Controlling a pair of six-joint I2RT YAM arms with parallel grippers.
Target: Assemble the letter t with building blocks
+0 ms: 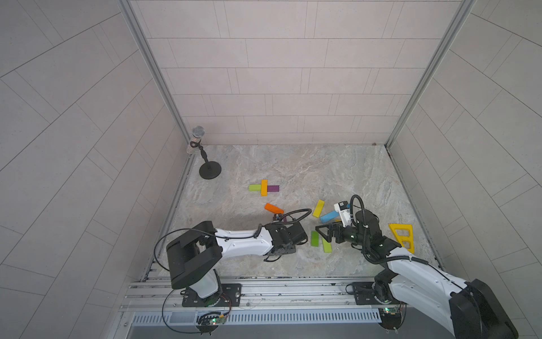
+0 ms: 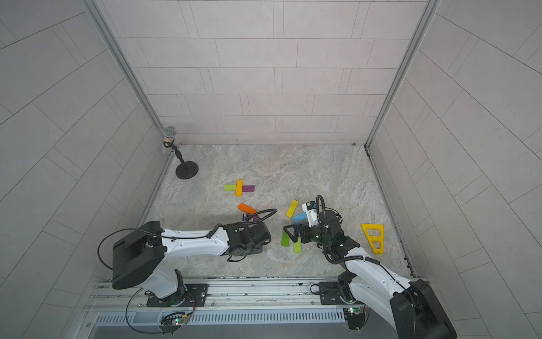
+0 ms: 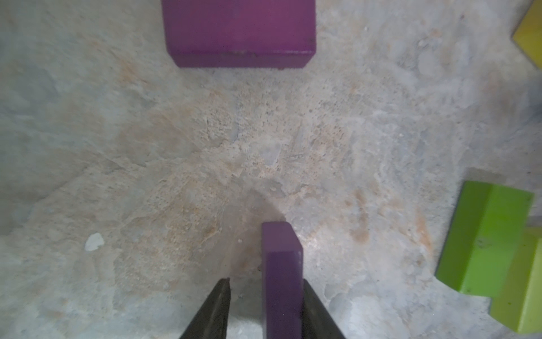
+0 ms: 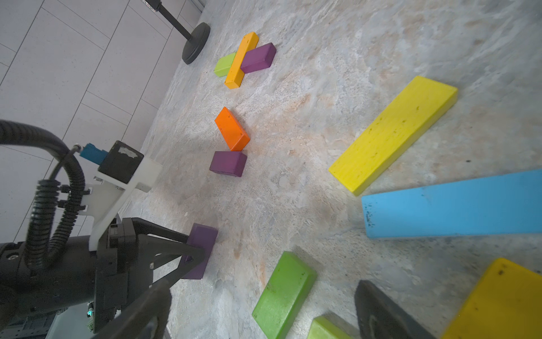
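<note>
A purple block (image 3: 282, 271) stands between the fingers of my left gripper. One finger (image 3: 320, 313) is against it or very near, while a gap separates the other finger from it. The right wrist view shows the same purple block (image 4: 202, 241) at those fingertips; contact there cannot be told. My right gripper is open above a green block (image 4: 285, 293), holding nothing. At the back left, an orange-yellow block (image 1: 264, 187) lies across a line between a light green block (image 1: 254, 187) and a purple block (image 1: 273, 188).
An orange block (image 4: 231, 128) touches or nearly touches another purple block (image 4: 228, 162). Yellow (image 4: 395, 132) and blue (image 4: 451, 206) blocks lie near the right gripper. A yellow frame-shaped piece (image 1: 402, 237) is at far right, a black stand (image 1: 210, 170) at back left. The back-right table is clear.
</note>
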